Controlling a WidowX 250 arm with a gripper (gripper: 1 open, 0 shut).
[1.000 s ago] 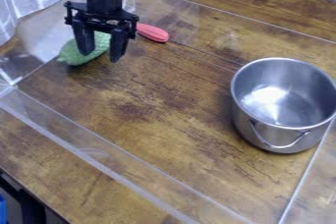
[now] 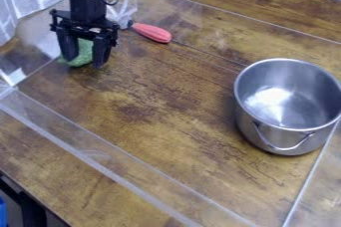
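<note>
My black gripper (image 2: 86, 42) is at the upper left, low over a green soft object (image 2: 76, 56), which it partly covers; whether the fingers are closed on it is unclear. A pink object (image 2: 152, 32) lies just to the right of the gripper. A large steel pot (image 2: 285, 107) with a wire handle stands on the right side of the wooden table (image 2: 160, 141).
Clear plastic barriers run along the left, front and right edges of the table. The middle and upper right of the table are bare.
My gripper has moved left onto the green object, hiding more of it. The pink object and the pot are unmoved.
</note>
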